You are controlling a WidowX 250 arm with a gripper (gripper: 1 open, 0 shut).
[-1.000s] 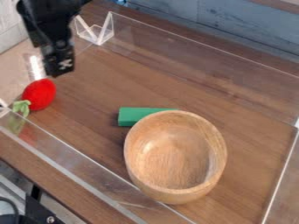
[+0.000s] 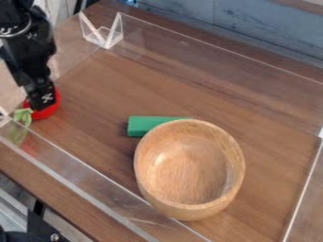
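My black gripper (image 2: 38,95) is at the left edge, lowered over a red object (image 2: 45,111) with green leaves, like a strawberry or radish, whose top it mostly covers. The gripper is open; whether its fingers touch the red object is unclear. A round wooden bowl (image 2: 190,168) stands at the right of centre, with a green block (image 2: 151,126) lying just behind it.
Clear plastic walls border the wooden work surface (image 2: 214,85). A small clear angular piece (image 2: 104,33) stands at the back left. The middle and back of the surface are otherwise free.
My gripper has moved down and left onto the red object, now hiding much of it. The bowl and green block have not moved.
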